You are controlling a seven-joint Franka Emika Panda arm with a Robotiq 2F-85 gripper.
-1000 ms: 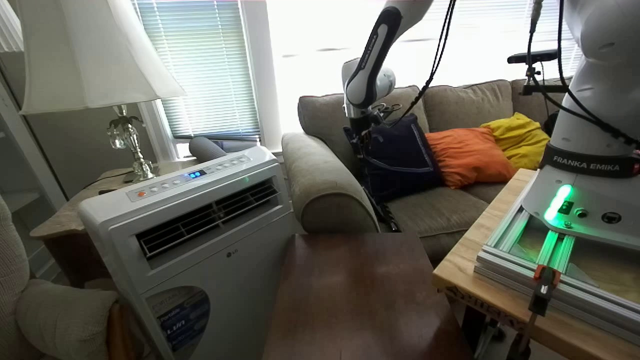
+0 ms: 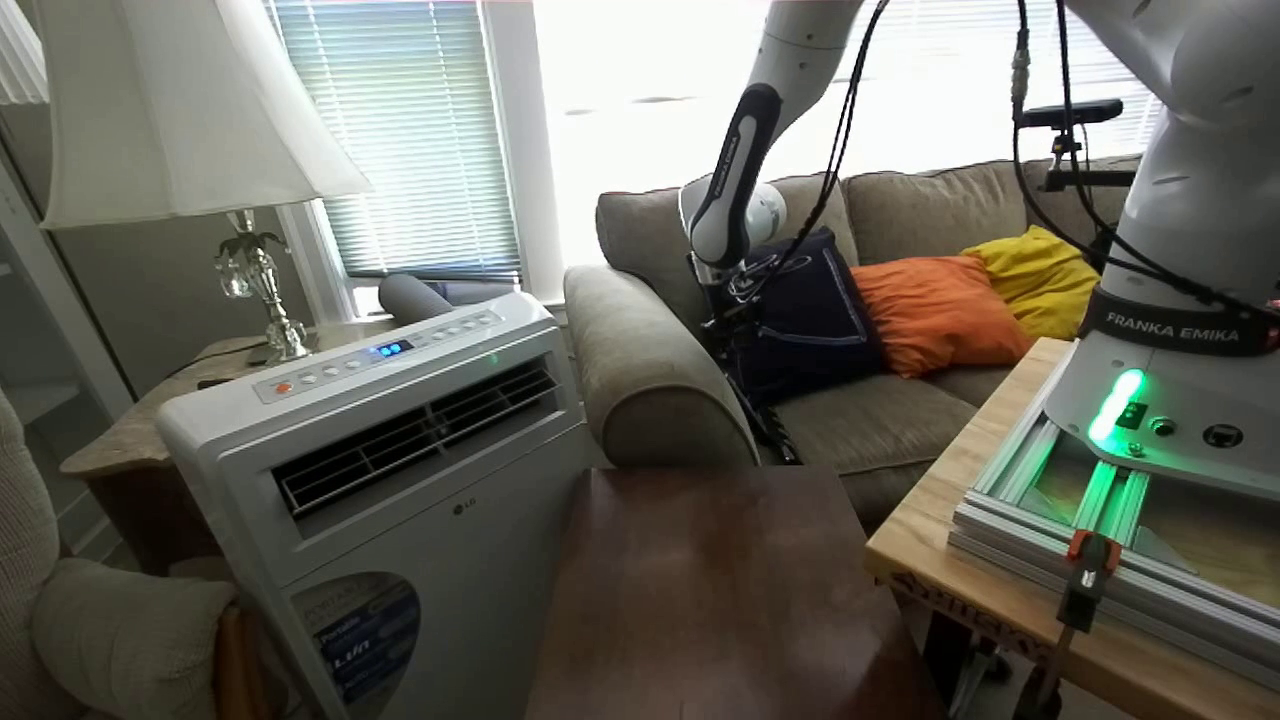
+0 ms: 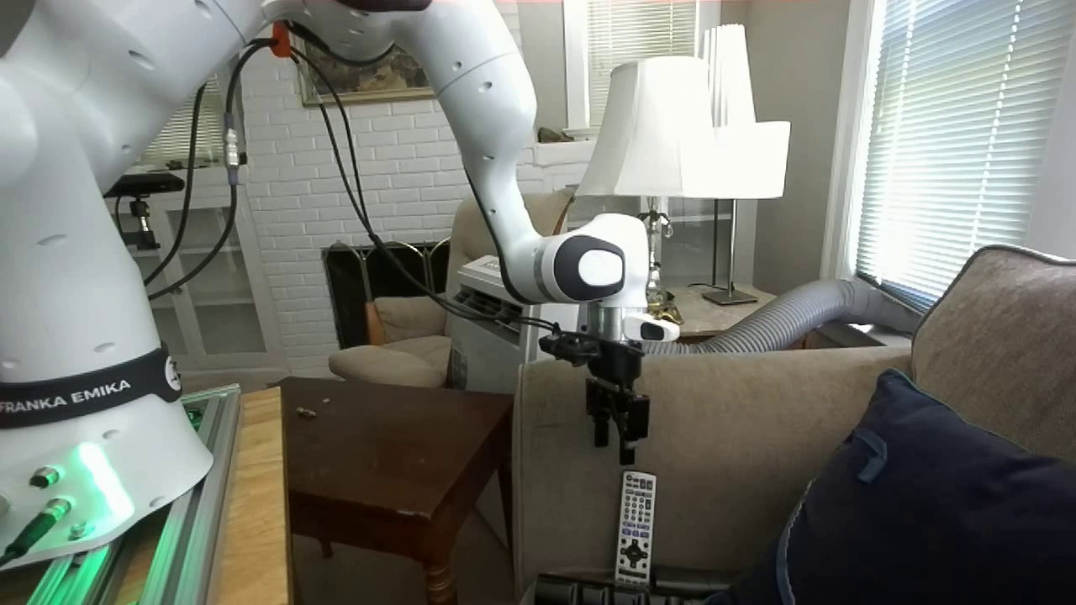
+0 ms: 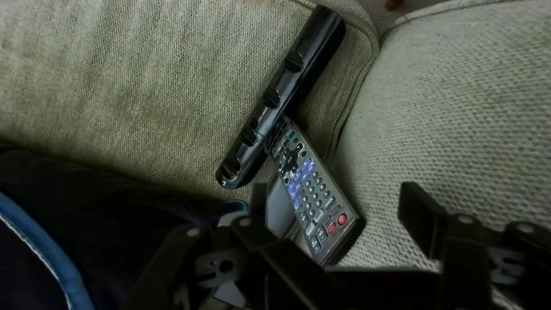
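Observation:
A grey remote control with dark, blue and red buttons leans upright against the sofa arm. Its lower end meets a long black slotted holder on the seat, also partly visible in exterior view 2 beneath the remote. Above the remote's top hangs my gripper, pointing down with its fingers apart. In the wrist view, the remote appears in the gap of the gripper, farther off than the fingers, and I see no contact. Another grey object beside the remote is partly hidden by a finger.
The sofa arm rises close beside the gripper. A dark blue pillow stands on the seat on the other side. Orange and yellow pillows lie farther along. A brown table is nearly bare.
In exterior view 1, the arm has lowered my gripper and shifted it slightly left, closer to the sofa seat. The furniture and pillows look unmoved.

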